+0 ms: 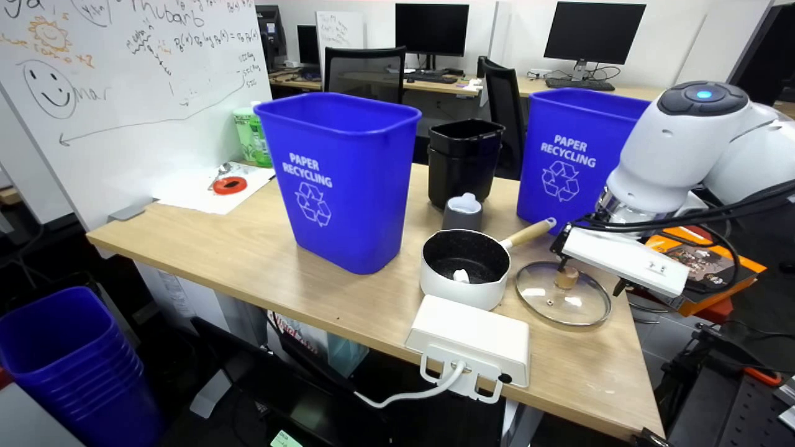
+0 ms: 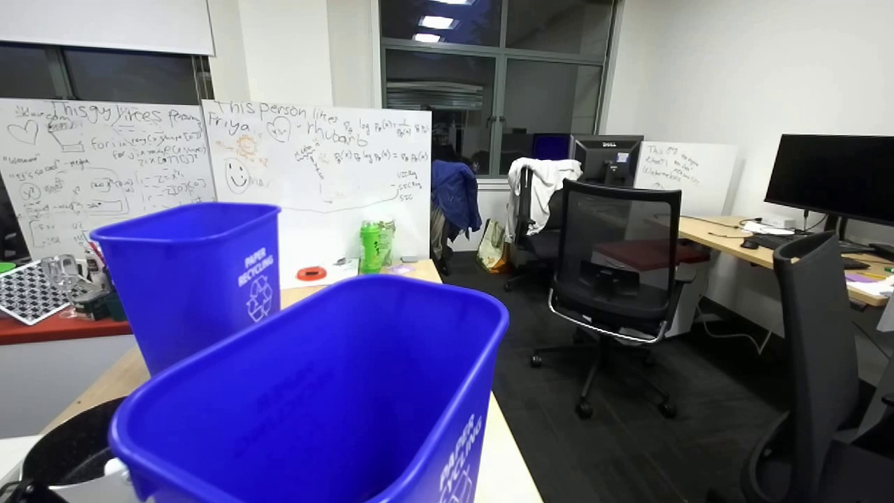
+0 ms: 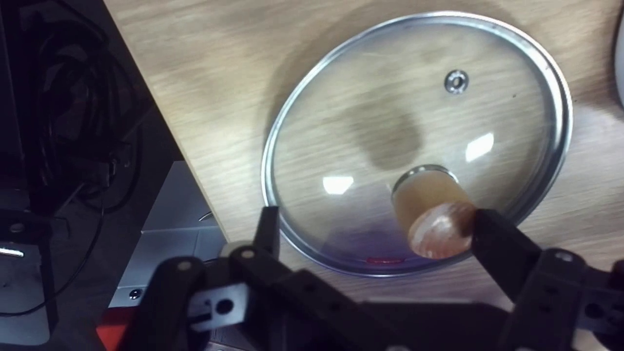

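Observation:
A round glass lid [image 3: 374, 134] with a steel rim lies flat on the table near its right end in exterior view 1. Its wooden knob [image 3: 436, 219] stands up from the centre. My gripper is open over the lid, fingers spread wide. In the wrist view the knob sits within the gap, close beside the right finger [image 3: 497, 243]; whether they touch, I cannot tell. The left finger [image 3: 269, 231] appears near the lid's rim. To the left of the lid, a white pot [image 1: 463, 287] with a wooden handle [image 1: 529, 234] holds a small white object [image 1: 461, 276].
Two tall blue bins [image 1: 343, 194] [image 1: 563, 160] and a black bin [image 1: 463, 164] stand on the table. A grey cup [image 1: 463, 213] is behind the pot. A white box with a cable [image 1: 471, 335] sits at the front edge. The table's left part has bare room.

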